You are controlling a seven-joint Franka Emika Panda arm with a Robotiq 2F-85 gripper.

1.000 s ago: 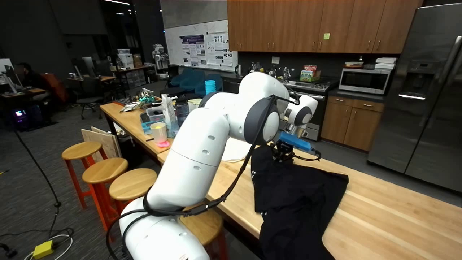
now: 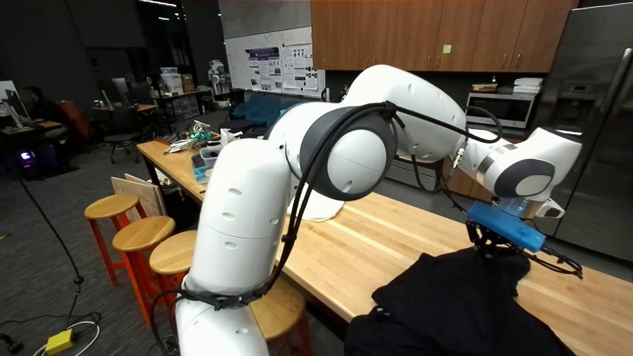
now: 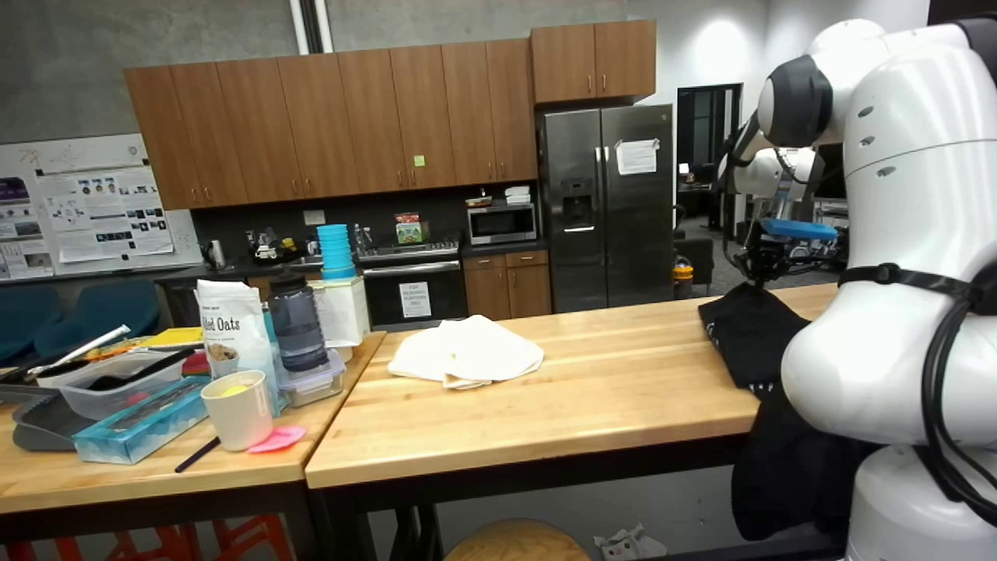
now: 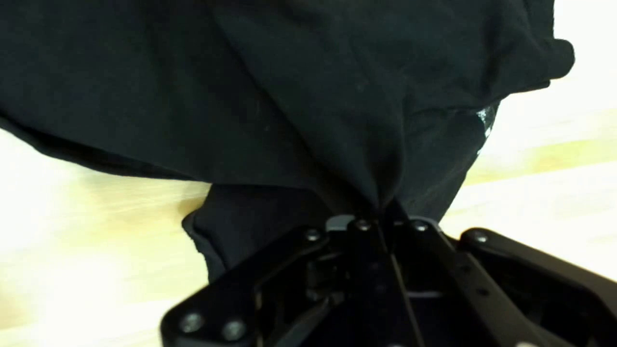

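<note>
A black cloth garment (image 2: 451, 299) lies bunched over the right part of the wooden table in exterior view 1. In exterior view 2 the garment (image 3: 757, 336) hangs down past the table's front edge, partly behind the arm. My gripper (image 2: 489, 252) is low over the table with its fingers shut on a fold of the fabric. From the wrist, the black fabric (image 4: 301, 98) gathers into creases that run to the gripper. White marks show on the garment's edge at the right of that view.
A folded white cloth (image 3: 472, 351) lies near the left end of the table. An adjoining table holds a cup (image 3: 238, 411), an oats bag (image 3: 234, 322), a dark bottle (image 3: 297, 322) and bins. Between the white cloth and the garment the tabletop is clear.
The arm has swung right along the table, away from the white cloth, dragging the gripped part of the garment with it. The tabletop beside the white cloth is now bare.
</note>
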